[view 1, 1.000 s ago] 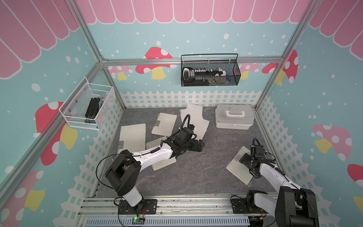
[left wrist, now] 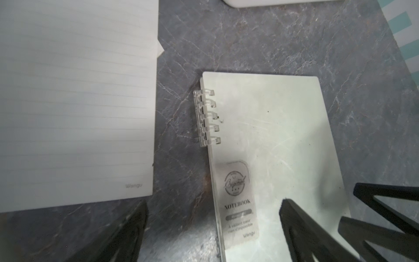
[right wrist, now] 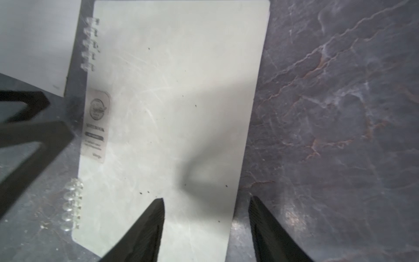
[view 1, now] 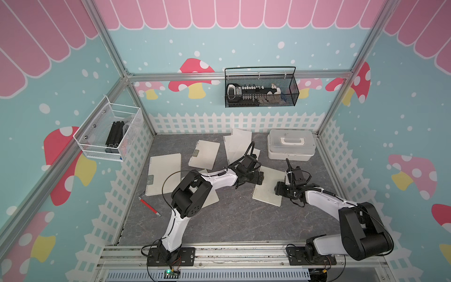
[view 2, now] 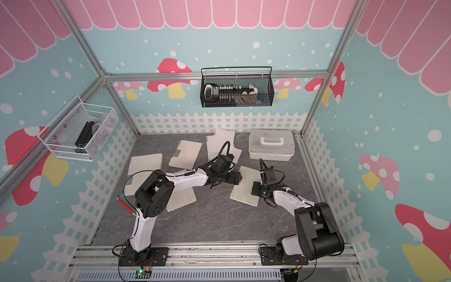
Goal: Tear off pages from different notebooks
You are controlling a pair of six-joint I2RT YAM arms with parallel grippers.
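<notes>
A closed spiral notebook (right wrist: 165, 109) with a clear binding and printed label lies at centre right. My left gripper hovers over its binding side, open, nothing between its fingers. My right gripper is open above the notebook's right edge, also empty. Loose lined sheets (left wrist: 74, 96) lie left of and behind that notebook. Other notebooks (view 1: 163, 171) lie on the left of the table, one smaller (view 1: 204, 152) behind, another partly hidden by my left arm.
A clear lidded box (view 1: 291, 143) stands at the back right. A red-handled tool (view 1: 150, 205) lies front left. Wire baskets (view 1: 260, 91) hang on the walls. The front middle is clear.
The notebook has moved from front right toward the middle and turned straighter, with my right gripper moving left and back along with it. My left gripper has moved rightward and back.
</notes>
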